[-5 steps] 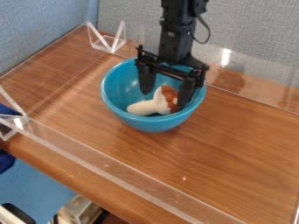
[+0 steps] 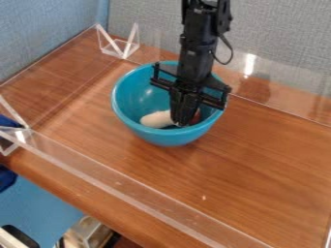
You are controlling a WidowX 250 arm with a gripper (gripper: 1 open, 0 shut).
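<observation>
A teal bowl sits on the wooden table. My black gripper reaches down inside it from above, its fingertips low in the bowl. A pale elongated object lies in the bowl at the front left of the fingers, partly hidden by them. The gripper is shut; nothing is between its fingertips.
Bare wooden table is clear to the right and front. Clear panels edge the table, with white brackets at the back left. A textured grey wall stands behind.
The gripper has moved down into the bowl and its fingers have drawn together, now covering more of the pale object and its orange-brown end. Its fingers missed both the pale object and the orange-brown thing in the bowl, and closed with nothing between them.
</observation>
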